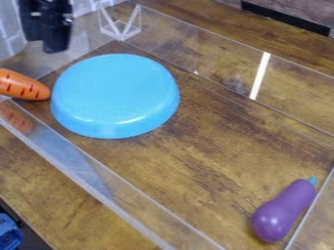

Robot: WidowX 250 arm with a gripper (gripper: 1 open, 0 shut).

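My black gripper [50, 29] is blurred at the top left corner, partly out of frame, above and behind the blue plate; whether it is open or shut is unclear. The light blue round plate [115, 96], which looks upside down, rests on the wooden surface at the upper left. An orange toy carrot [23, 86] lies just left of the plate. A purple toy eggplant [282, 211] lies at the lower right.
Clear plastic walls surround the wooden surface [196, 166], whose middle is free. A blue object [7, 232] is partly visible at the lower left, outside the clear wall.
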